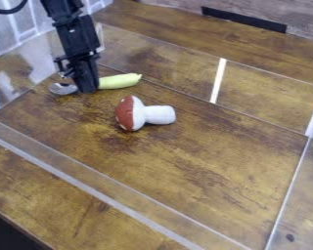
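Observation:
The black gripper [83,78] is low at the back left of the wooden table, over a utensil with a silver metal head and a pale green handle [118,81]. Its fingertips are dark against the dark wood, so I cannot tell how far apart they are or what lies between them. In front and to the right, a mushroom-like toy [129,114] with a red and white cap and white stem lies on its side.
Clear barriers or strips border the work area on the left, front and right. The table [211,166] is bare across the front and right. A dark slot sits at the back edge.

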